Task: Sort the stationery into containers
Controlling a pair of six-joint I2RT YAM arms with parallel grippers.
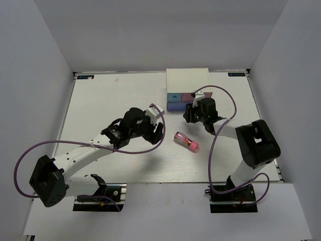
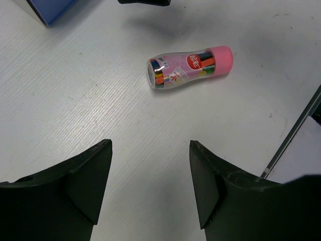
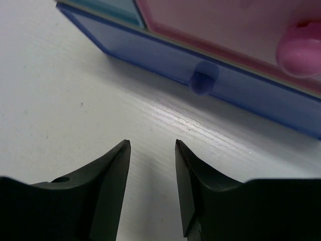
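A small drawer cabinet (image 1: 187, 80) stands at the back. In the right wrist view, its blue lower drawer (image 3: 140, 57) with a round blue knob (image 3: 202, 83) looks closed, beneath a teal drawer (image 3: 113, 9) and a pink drawer (image 3: 200, 25). Just in front of the cabinet, my right gripper is partly open, nothing between its fingers, the blue knob ahead and slightly right of them. A clear bottle of coloured pens (image 2: 188, 69) with a pink cap lies on its side. My left gripper stands open and empty, to the left of that bottle.
The pink drawer's large knob (image 3: 301, 50) juts out near my right gripper's view edge. White tabletop (image 1: 110, 95) is clear on the left side. The table's dark edge (image 2: 296, 128) shows at the right of the left wrist view.
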